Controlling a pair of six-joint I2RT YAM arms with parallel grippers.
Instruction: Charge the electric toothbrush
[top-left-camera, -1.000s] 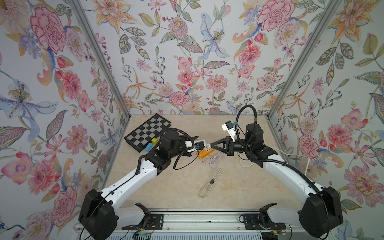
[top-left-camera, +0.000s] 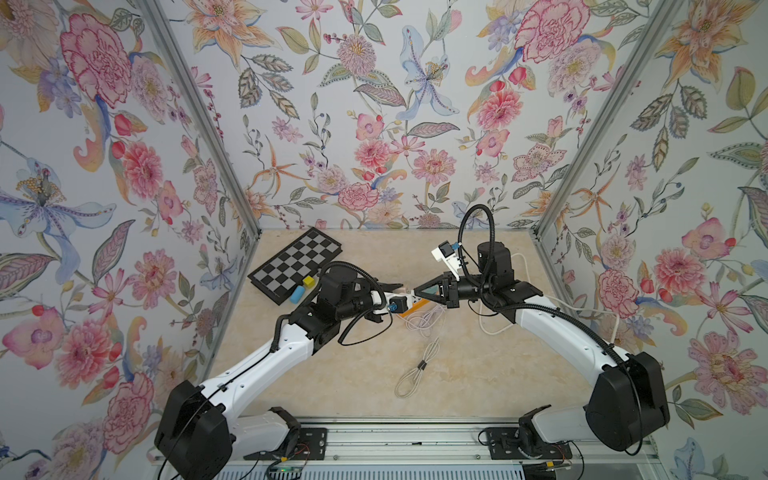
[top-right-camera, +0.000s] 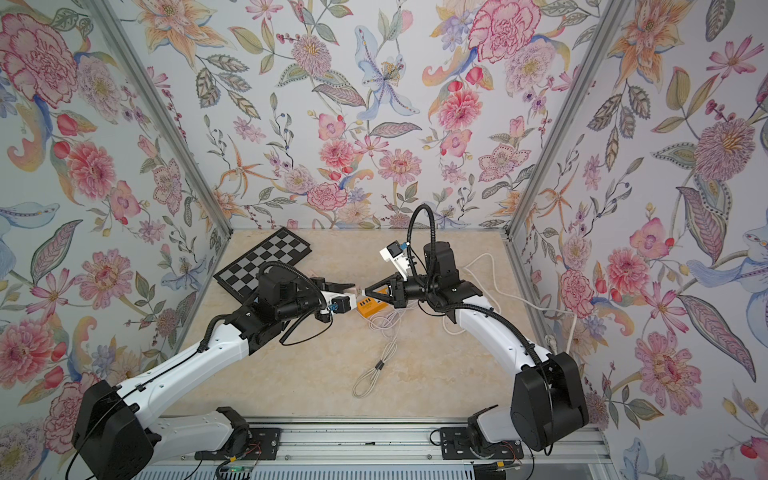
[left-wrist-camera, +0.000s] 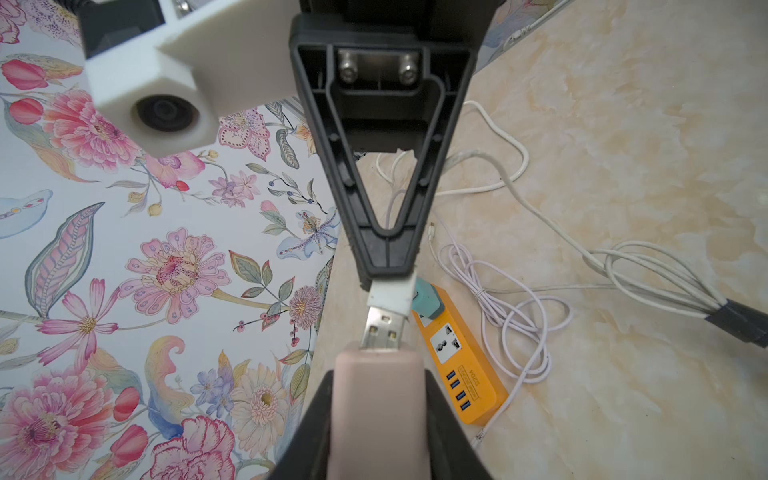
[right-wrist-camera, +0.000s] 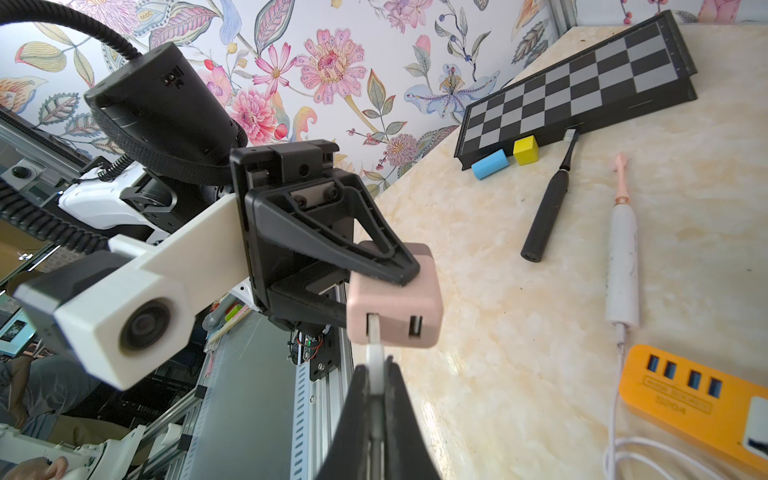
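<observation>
My left gripper (top-left-camera: 389, 292) is shut on a pink charger (right-wrist-camera: 394, 292) with ports facing my right gripper (top-left-camera: 425, 294). That gripper is shut on a white USB plug (left-wrist-camera: 385, 316), its metal end at the charger's edge in the left wrist view; in the right wrist view it lines up with a port, and whether it is inside I cannot tell. A white electric toothbrush (right-wrist-camera: 621, 264), attached to a white cable, and a black toothbrush (right-wrist-camera: 545, 212) lie on the table.
An orange power strip (left-wrist-camera: 460, 368) lies below the grippers among coiled cables (left-wrist-camera: 520, 320). A checkerboard (right-wrist-camera: 573, 88), blue cylinder (right-wrist-camera: 489, 165) and yellow cube (right-wrist-camera: 525, 150) are at the left back. The table front is mostly clear apart from a cable bundle (top-left-camera: 416, 376).
Over the last second the right arm has moved left toward the left gripper, and the left gripper has shifted and turned slightly. Little differs from a second ago.
</observation>
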